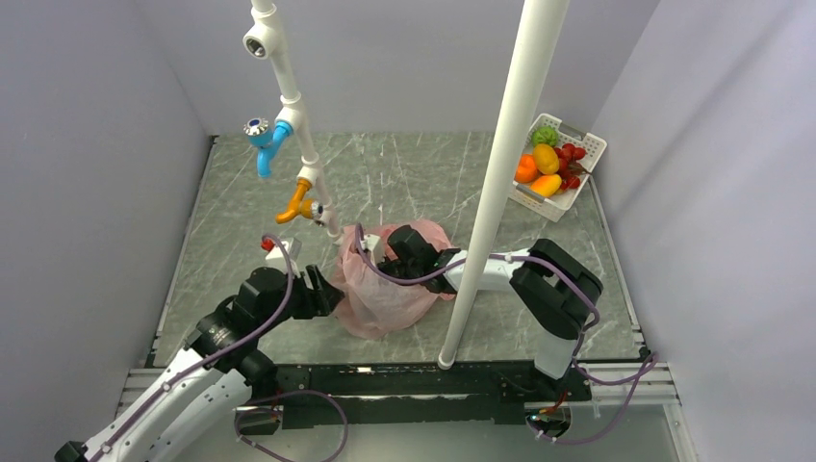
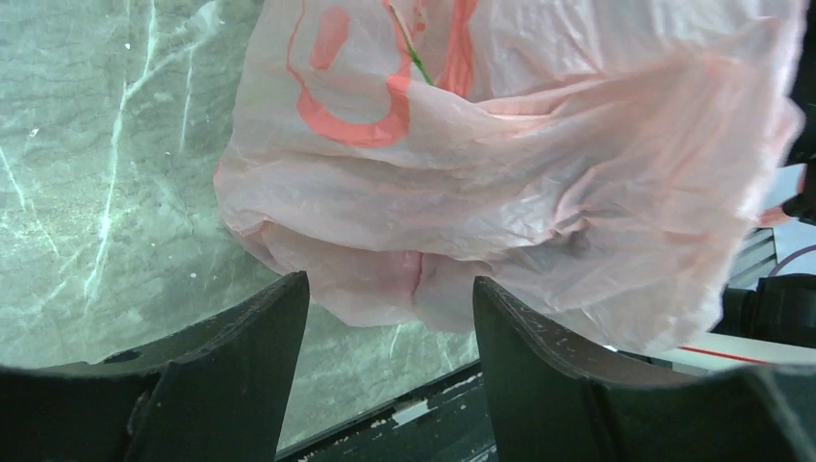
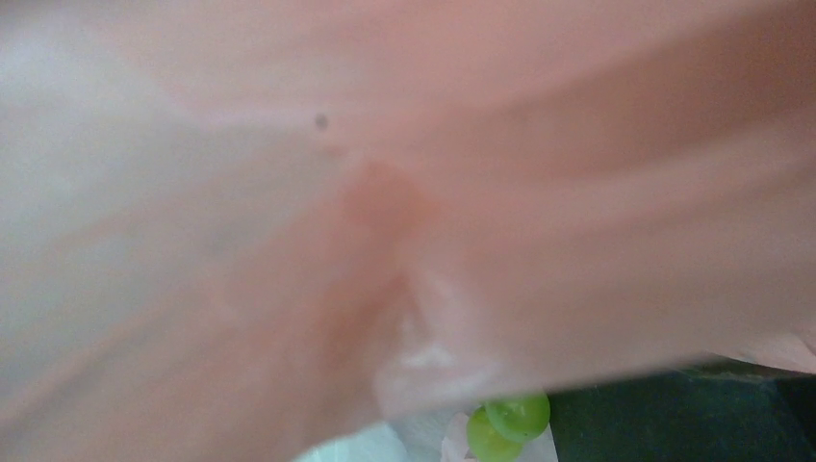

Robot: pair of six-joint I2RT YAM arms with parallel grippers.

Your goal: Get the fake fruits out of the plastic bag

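A pink, crumpled plastic bag (image 1: 385,298) lies on the grey counter, filling much of the left wrist view (image 2: 385,192). My left gripper is open at the bag's lower edge, with bag film beyond its fingertips and nothing visibly held. My right gripper (image 1: 380,260) is at the bag's top, largely hidden by the plastic and arm. The right wrist view is mostly blurred pink film (image 3: 404,212), with green round fruits (image 3: 515,419) showing at the bottom; its fingers are not visible there.
A white basket (image 1: 524,197) of fake fruits and vegetables stands back right. A white pipe with blue (image 1: 265,159) and orange (image 1: 293,207) taps rises left of the bag. A vertical white pole (image 1: 486,231) crosses in front of the right arm. The counter's left part (image 1: 221,231) is clear.
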